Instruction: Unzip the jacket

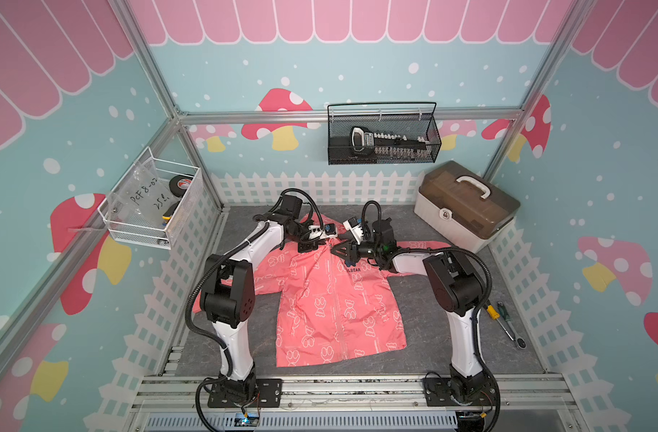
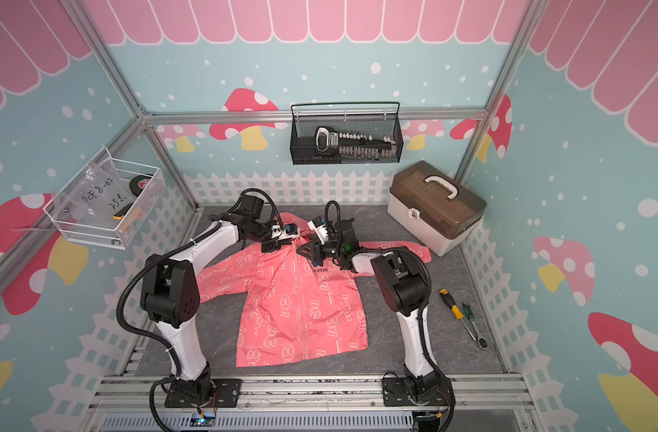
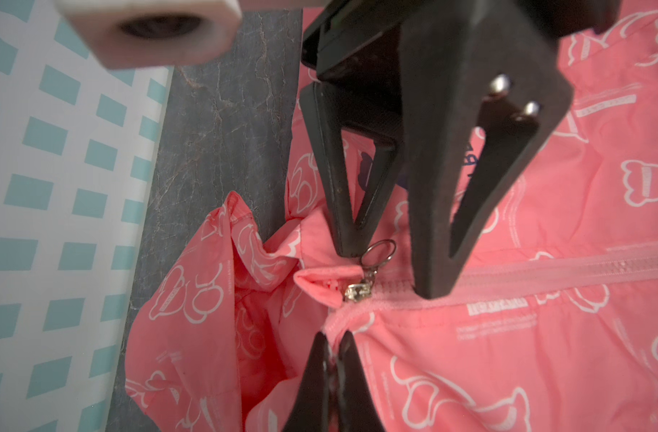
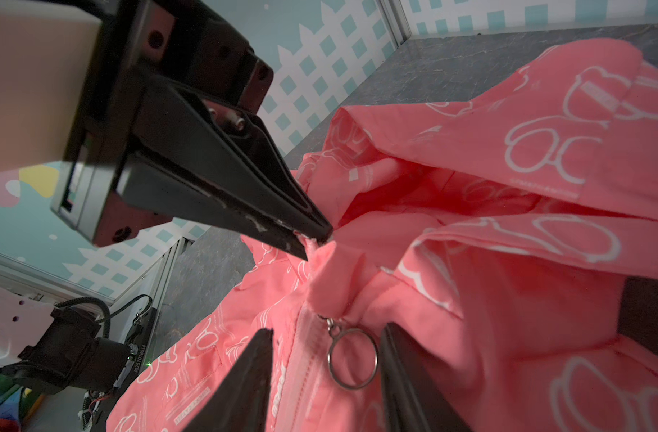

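Note:
The pink jacket (image 1: 336, 316) lies spread front up, its zipper (image 3: 544, 284) closed down the middle. At the collar, the metal slider (image 3: 357, 291) carries a ring pull (image 4: 352, 358). My left gripper is shut on a thin edge of the collar fabric beside the zipper's top; the right wrist view shows cloth between its fingertips. My right gripper is part open, one finger on each side of the ring pull. In the left wrist view the ring lies between the right gripper's fingers (image 3: 433, 270), closer to one, and whether they touch it is unclear.
A toolbox (image 1: 467, 205) stands at the back right. Screwdriver (image 1: 495, 316) and ratchet (image 1: 519, 342) lie at the right edge. A black wire basket (image 1: 383, 136) and a white one (image 1: 152, 205) hang on the walls. Both arms are close together over the collar.

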